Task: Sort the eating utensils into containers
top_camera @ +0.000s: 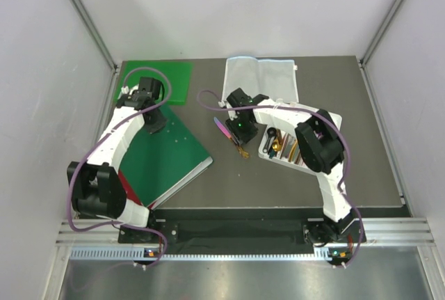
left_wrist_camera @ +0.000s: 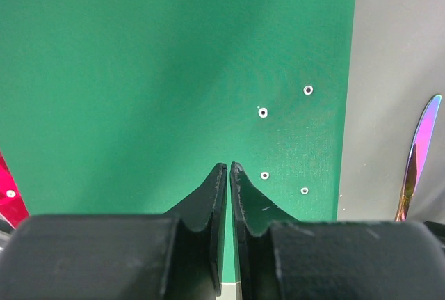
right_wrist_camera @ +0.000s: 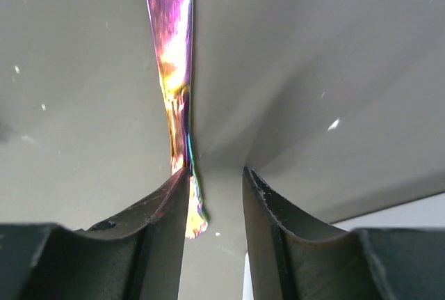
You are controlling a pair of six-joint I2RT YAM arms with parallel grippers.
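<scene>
An iridescent knife lies on the grey table left of the white tray; in the top view its purple blade (top_camera: 222,127) and gold handle end (top_camera: 243,153) show, the middle covered by my right gripper (top_camera: 243,140). Seen from the right wrist, the knife (right_wrist_camera: 175,56) runs down to my left-hand finger (right_wrist_camera: 163,209), which partly covers the handle; this gripper is open and nothing is clasped. The white tray (top_camera: 299,168) holds several spoons and other utensils, partly hidden by the right arm. Over the green panel my left gripper is narrowly open and empty.
A large green panel (top_camera: 170,157) with a red part beneath covers the left side. Behind it lies a brighter green sheet (top_camera: 177,77). At the back middle sits an empty whitish tray (top_camera: 261,77). Bare table shows front centre and at the right.
</scene>
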